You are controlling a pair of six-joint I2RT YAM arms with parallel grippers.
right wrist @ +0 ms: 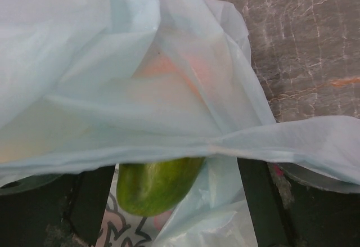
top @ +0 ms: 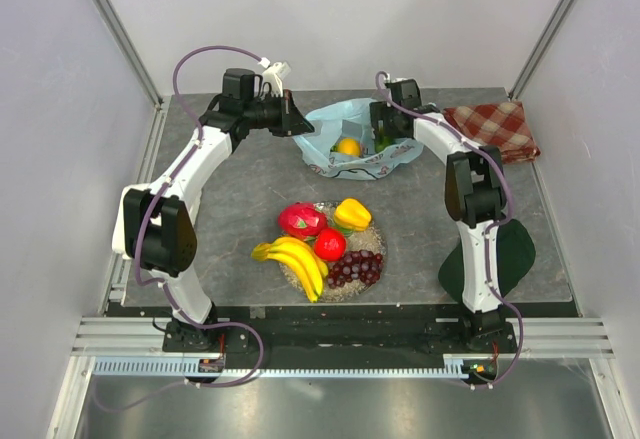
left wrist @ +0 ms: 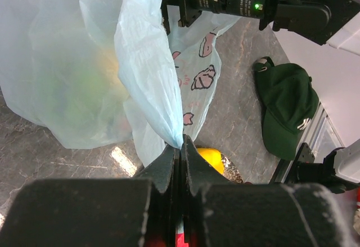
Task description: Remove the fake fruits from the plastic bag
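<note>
The pale blue plastic bag [top: 335,164] lies spread at the back of the table, its mouth held up. My left gripper is shut on a gathered edge of the bag. Inside the bag, an orange fruit [top: 348,147] shows in the top view. A green fruit [right wrist: 157,188] lies in the bag, its upper part behind a fold of plastic in the right wrist view. Reaching into the bag, my right gripper stands open, with the green fruit between its spread fingers but apart from them.
A round plate [top: 362,292] in front of the bag bears bananas [top: 298,259], grapes [top: 355,268], a yellow pepper [top: 352,214] and red fruits. A folded checked cloth [top: 495,131] sits back right, a green cap [top: 513,259] front right. The table's left side is bare.
</note>
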